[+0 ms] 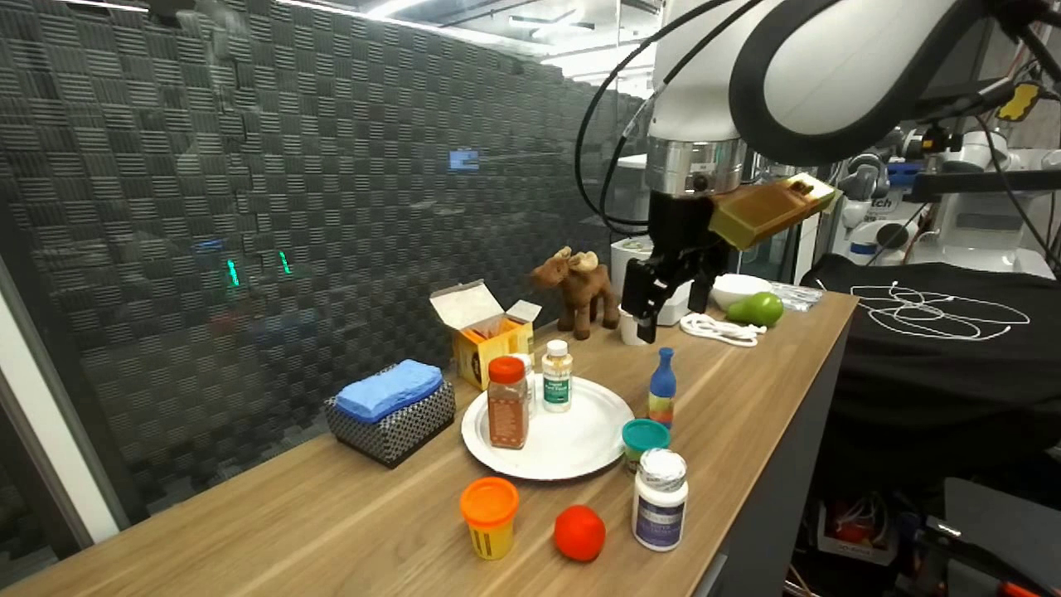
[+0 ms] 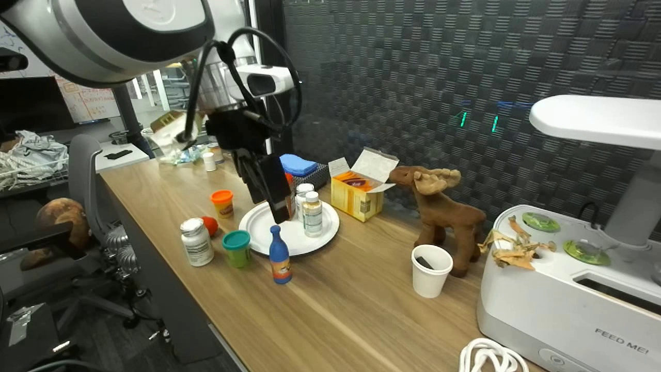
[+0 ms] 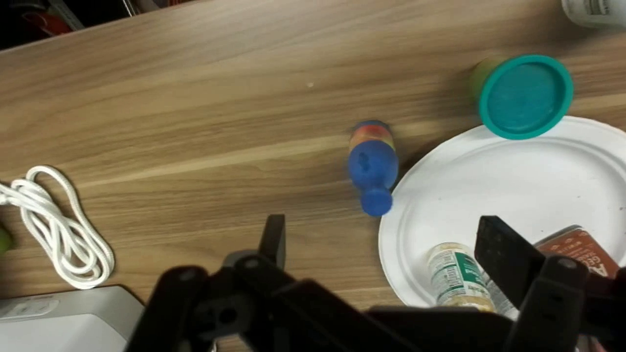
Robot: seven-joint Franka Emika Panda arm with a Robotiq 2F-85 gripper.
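My gripper is open and empty, its two black fingers wide apart above the table. Ahead of the gap in the wrist view, a small blue bottle [image 3: 373, 164] with an orange-red lower part stands upright beside the plate. On the white plate [image 1: 597, 438] are a red-capped spice jar [image 1: 508, 408], a bottle with a green label [image 1: 557, 378] and another white-capped bottle [image 2: 303, 195] between them. A teal-lidded tub [image 3: 525, 97] is next to the plate's rim. Toward the near end are a white pill bottle [image 1: 661, 502], a red ball [image 1: 578, 533] and an orange-lidded tub [image 1: 489, 517].
Along the wall stand a tissue box with a blue cloth [image 1: 390, 391], an open yellow box [image 2: 357, 192], a toy moose [image 2: 443, 211], a paper cup [image 2: 428, 273] and a white appliance [image 2: 557, 297]. A white cord [image 3: 64, 234] lies nearby. Bare wood surrounds the blue bottle's outer side.
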